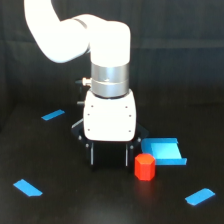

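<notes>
A white robot arm reaches down from the top left to a black gripper (110,152), its two dark fingers pointing down over the black table, apparently apart, though the dark background makes them hard to see. Just right of the fingers stands a red hexagonal block (145,168). Behind the block lies a light-blue square object (166,153) with darker blue edges, partly hidden by the block.
Blue tape strips mark the table (90,200): one at the front left (28,188), one at the front right (200,196) and one at the back left (53,114). The front middle is clear.
</notes>
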